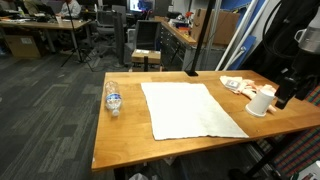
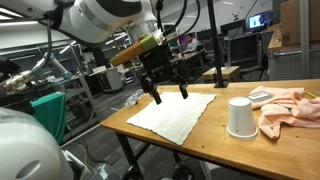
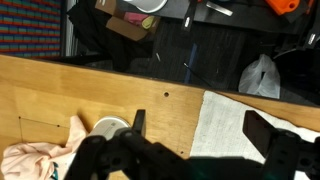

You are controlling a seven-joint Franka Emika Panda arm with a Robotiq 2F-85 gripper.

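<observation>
My gripper stands open above the front edge of the table, its two dark fingers wide apart with only wooden tabletop and a corner of cloth seen between them. A white cloth point(image 1: 192, 110) lies flat on the middle of the table. Upside down near the right end sits a white cup point(image 2: 241, 118), apart from the gripper. Behind the cup a pinkish-orange cloth point(image 2: 284, 108) lies crumpled. A clear plastic bottle point(image 1: 113, 98) lies on its side at the table's left end.
Bare wooden tabletop point(image 1: 125, 140) surrounds the white cloth. Past the table edge, the wrist view shows the dark floor, a clear plastic bag point(image 3: 262, 77) and a cardboard piece point(image 3: 127, 27).
</observation>
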